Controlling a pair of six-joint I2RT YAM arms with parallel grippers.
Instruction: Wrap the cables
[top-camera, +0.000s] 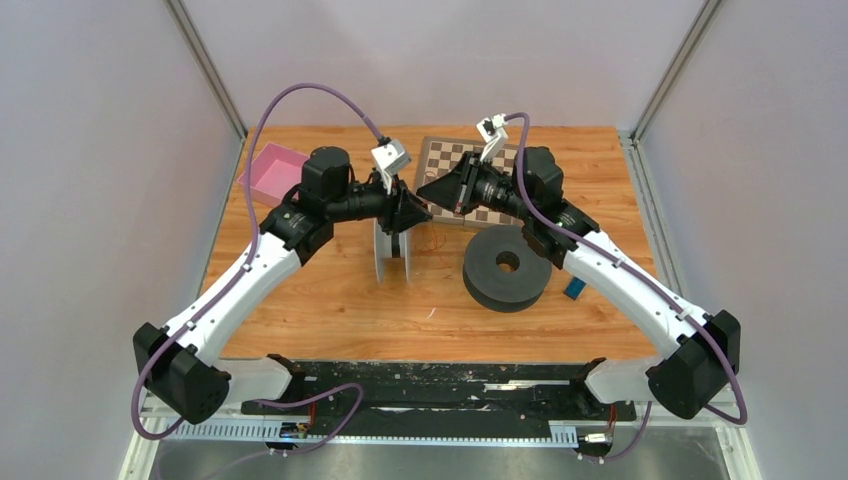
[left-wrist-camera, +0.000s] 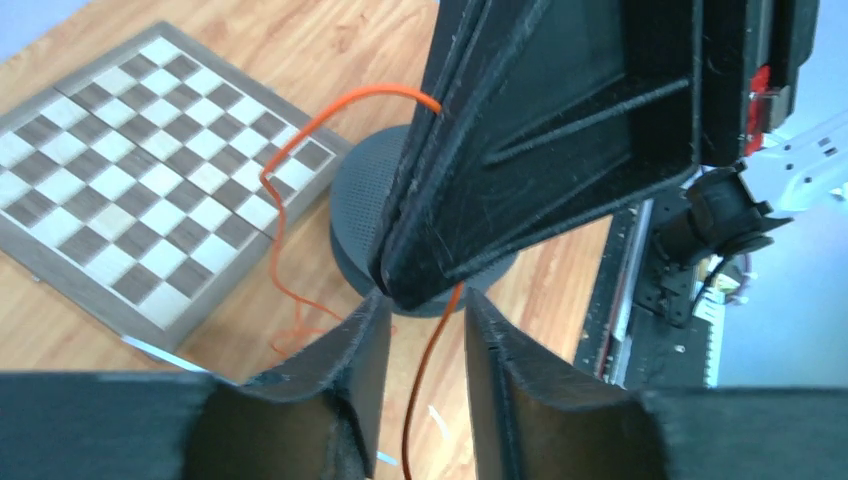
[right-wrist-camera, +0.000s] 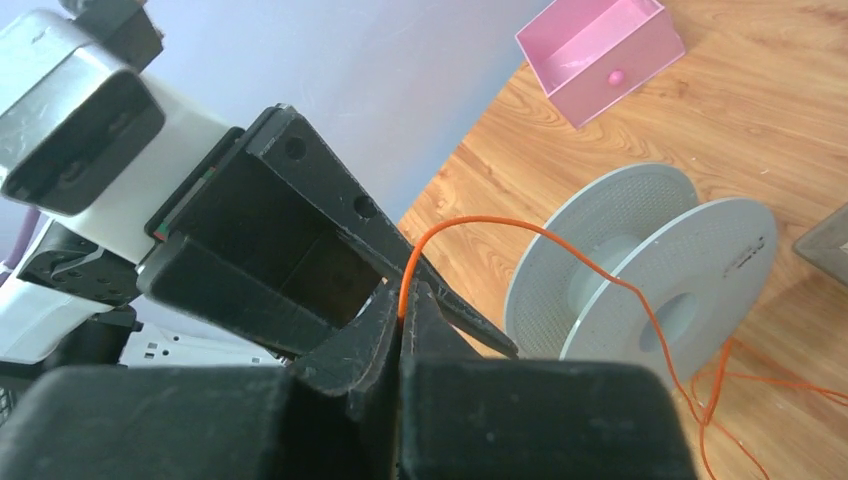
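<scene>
The orange cable (right-wrist-camera: 620, 280) is thin and loose, and its held part lies between the tips of my right gripper, which is shut on it. From there one stretch arcs away past the spool (right-wrist-camera: 735, 270) to the table, while a short end (left-wrist-camera: 432, 350) hangs below the right fingertips. My left gripper is part open, its fingers on either side of that hanging end. In the top view both grippers meet above and just behind the grey spool, which stands on its edge; the left arm partly covers it.
A dark grey disc (top-camera: 490, 280) lies right of the spool. Behind it is a chessboard (top-camera: 450, 150), and a pink box (top-camera: 275, 172) sits at the back left. A small blue item (top-camera: 575, 288) lies beside the disc. The front of the table is clear.
</scene>
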